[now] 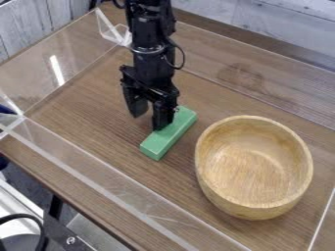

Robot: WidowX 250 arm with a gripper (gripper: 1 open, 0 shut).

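Observation:
My black gripper (147,106) hangs from the arm at the upper middle, open, its fingers low over the wooden table. A green rectangular block (169,137) lies diagonally just below and right of the gripper, its upper end close to the fingers; whether they touch it I cannot tell.
A large wooden bowl (253,162) sits to the right of the green block. The table (72,127) is clear on the left and at the upper right. Black cables run at the lower left corner.

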